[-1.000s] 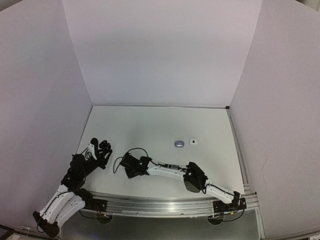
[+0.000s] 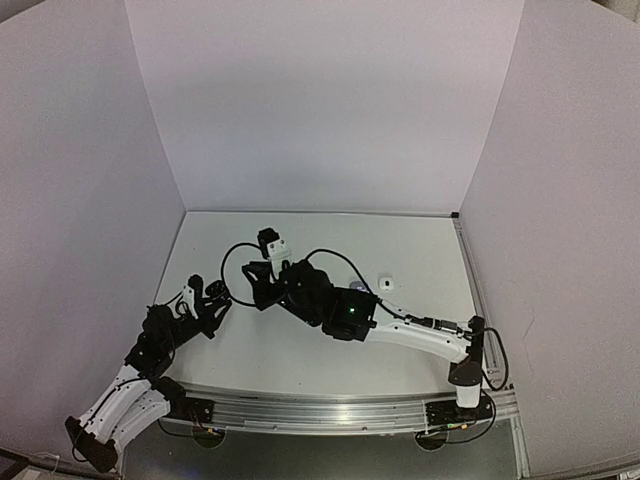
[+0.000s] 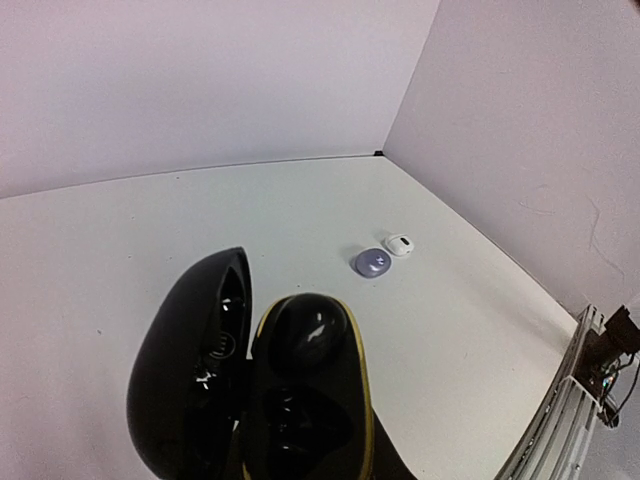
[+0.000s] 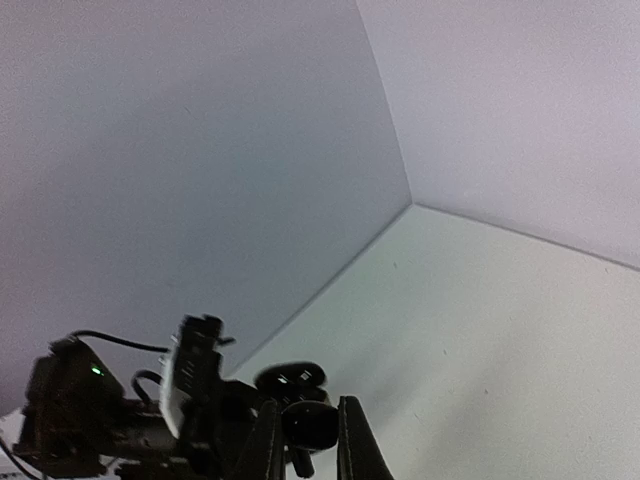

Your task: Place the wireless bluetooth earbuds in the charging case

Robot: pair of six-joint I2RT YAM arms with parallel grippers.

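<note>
My left gripper (image 2: 213,308) is shut on the black charging case (image 2: 216,289) at the left side of the table. In the left wrist view the case (image 3: 308,400) stands with its lid (image 3: 185,370) open and its gold-edged body facing up. A glossy dark dome shows in its upper slot; whether that is an earbud or a hollow I cannot tell. Between the fingers of my right gripper sits a small black rounded earbud (image 4: 310,424), held. Beyond it in the right wrist view is the case (image 4: 290,377), a gap apart in the top view.
A lilac round case (image 3: 373,263) and a white case (image 3: 399,245) lie close together on the right half of the table. My right arm (image 2: 350,312) spans the table's middle. The back of the white table (image 2: 320,228) is clear.
The right arm has risen and swung up from the table's front, its gripper now turned toward the left one and its forearm partly covering the lilac case. The left gripper has shifted slightly right.
</note>
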